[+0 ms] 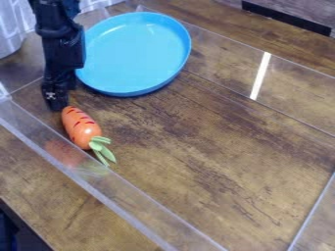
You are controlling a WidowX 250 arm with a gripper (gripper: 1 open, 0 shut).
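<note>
An orange toy carrot [81, 128] with pale green leaves lies on the wooden table, its tip pointing toward the upper left. The black gripper [55, 96] hangs low just beyond that tip, at the left of the camera view. It is small and dark, and I see nothing held in it. A blue plate [136, 57] lies behind and to the right of the gripper, partly behind the arm.
Clear low walls [260, 75] border the work area, one running close along the carrot's left side. Pale folded cloth hangs at the top left. The middle and right of the wooden table [216, 162] are bare.
</note>
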